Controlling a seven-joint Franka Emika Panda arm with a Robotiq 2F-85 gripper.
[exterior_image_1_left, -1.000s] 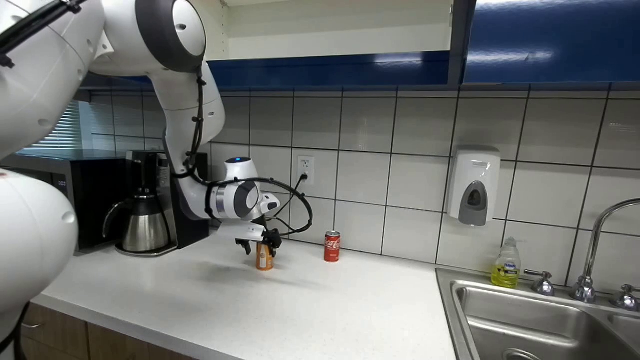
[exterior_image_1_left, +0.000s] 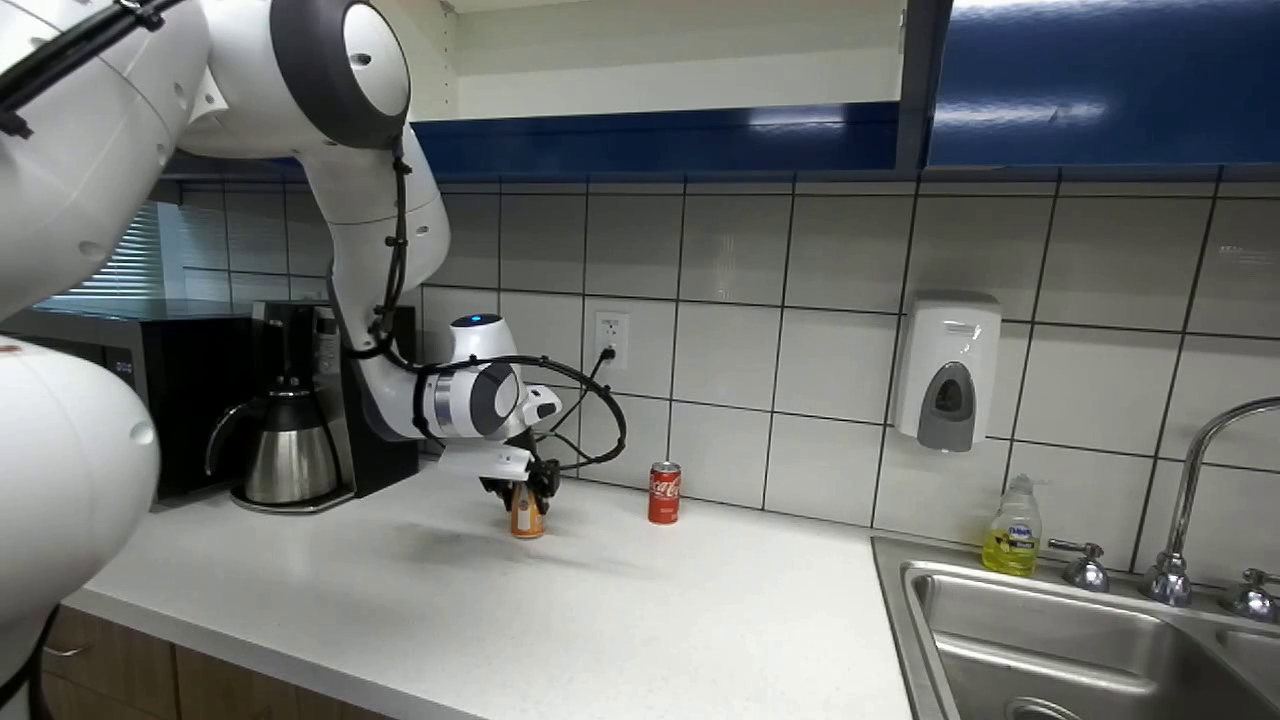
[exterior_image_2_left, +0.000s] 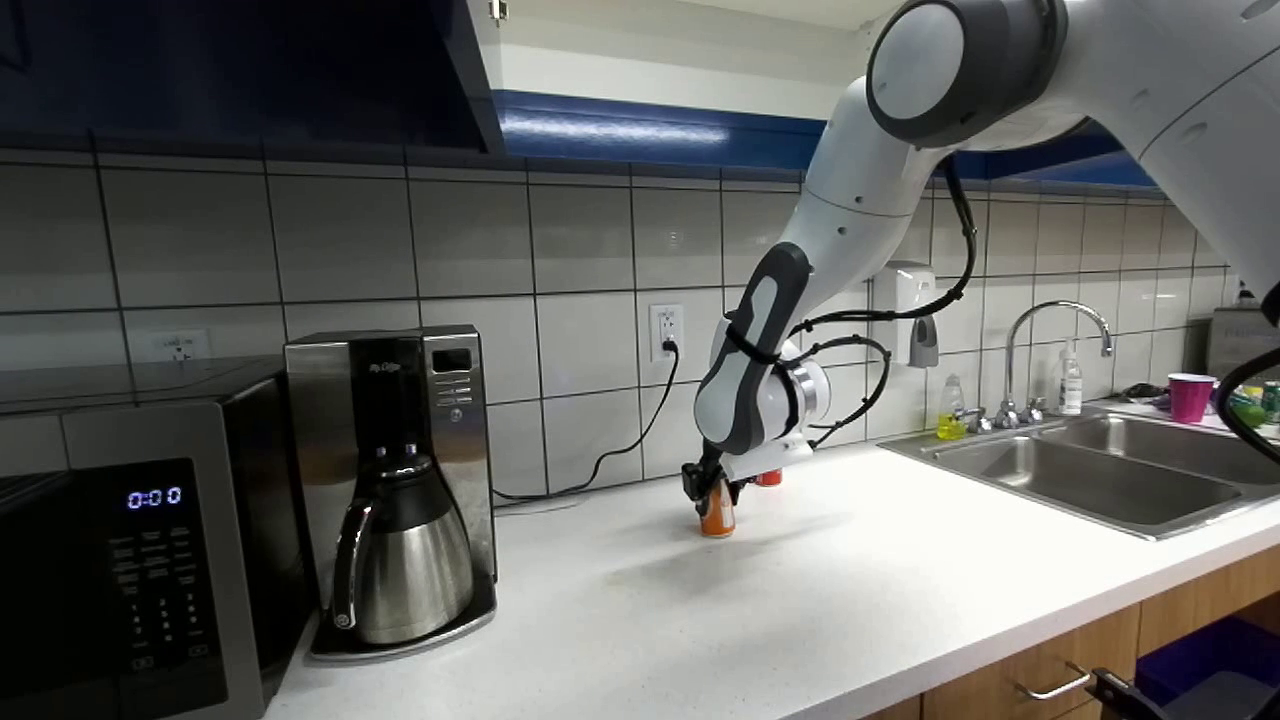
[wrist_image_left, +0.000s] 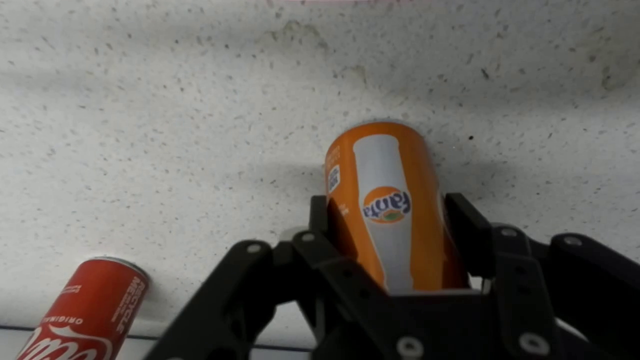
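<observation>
An orange Fanta can (wrist_image_left: 384, 180) stands on the white counter, with my gripper shut around it, one black finger pressed to each side. In exterior view 1 the can (exterior_image_1_left: 527, 518) shows below the gripper (exterior_image_1_left: 522, 486), its upper part hidden by the fingers. From the other side, the gripper (exterior_image_2_left: 710, 482) covers the top of the can (exterior_image_2_left: 717, 516) as well. A red Coca-Cola can (exterior_image_1_left: 663, 493) stands upright to the right, close to the tiled wall; part of it (wrist_image_left: 90, 306) shows at the lower left of the wrist view.
A coffee maker (exterior_image_2_left: 396, 492) with a steel carafe and a microwave (exterior_image_2_left: 132, 540) occupy the counter's left end. At the right are the sink (exterior_image_1_left: 1080, 636) and a yellow soap bottle (exterior_image_1_left: 1012, 528). The front and middle of the counter (exterior_image_1_left: 672, 624) are clear.
The gripper's fingers have closed onto the orange can, which were spread wider a second ago. The arm and the red can look unmoved.
</observation>
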